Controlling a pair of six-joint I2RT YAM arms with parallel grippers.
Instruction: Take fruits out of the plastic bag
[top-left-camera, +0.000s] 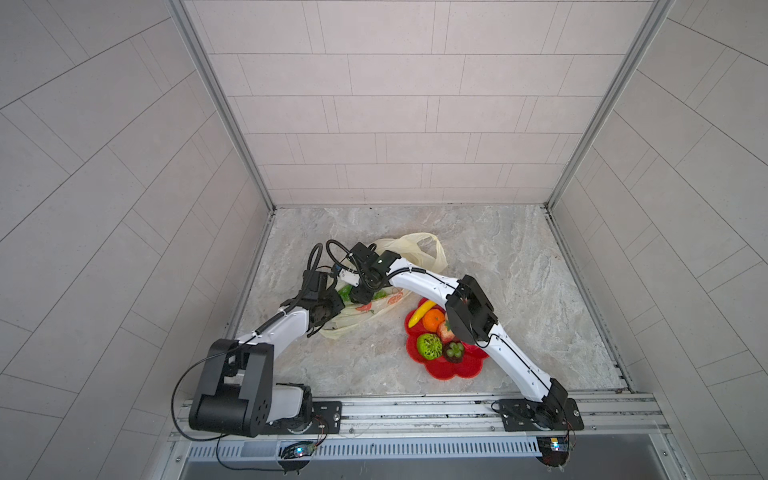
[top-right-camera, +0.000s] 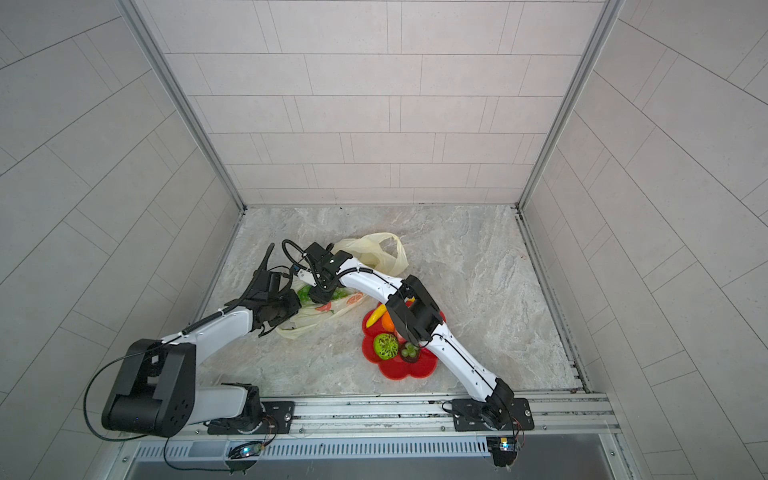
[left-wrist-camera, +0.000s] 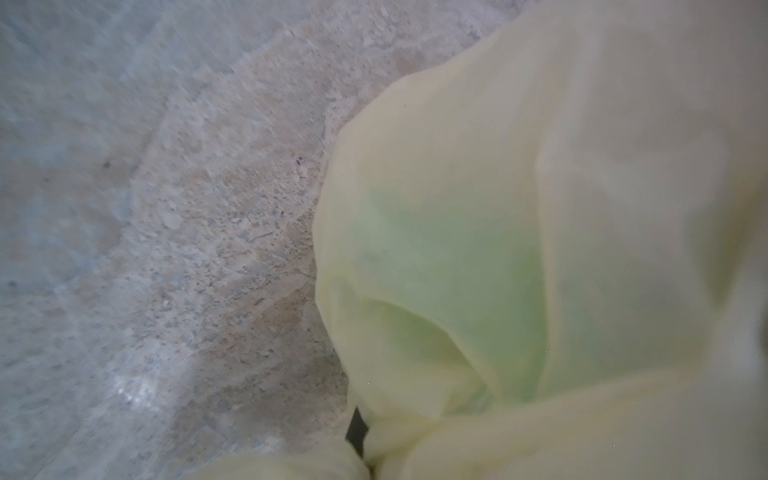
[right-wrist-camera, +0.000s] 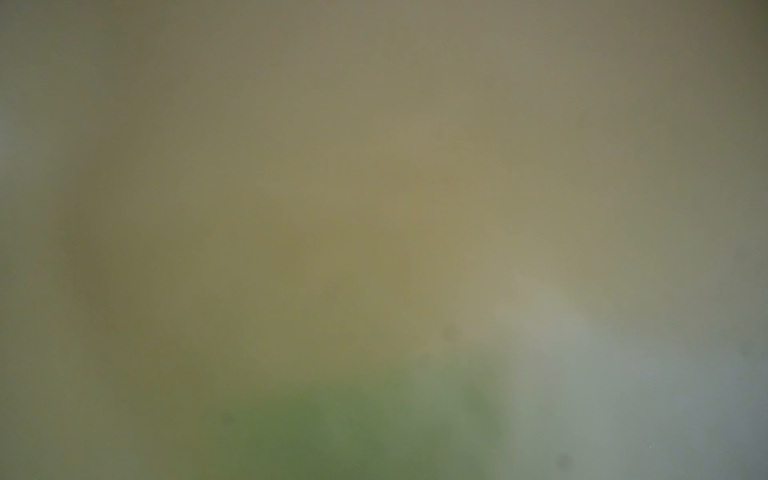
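Note:
A pale yellow plastic bag (top-left-camera: 416, 248) lies on the counter, green produce (top-left-camera: 380, 294) showing at its middle. My left gripper (top-left-camera: 328, 300) is at the bag's left end; in the left wrist view folds of bag (left-wrist-camera: 480, 240) cover its fingertips, which look closed. My right gripper (top-left-camera: 352, 280) is down at the bag's middle, beside the left one; its fingers are hidden. The right wrist view is a blur of yellow and green bag.
A red flower-shaped plate (top-left-camera: 440, 369) holds a banana (top-left-camera: 420, 312), an orange (top-left-camera: 433, 320) and several other fruits, under the right arm. The back right counter (top-left-camera: 520, 248) is clear.

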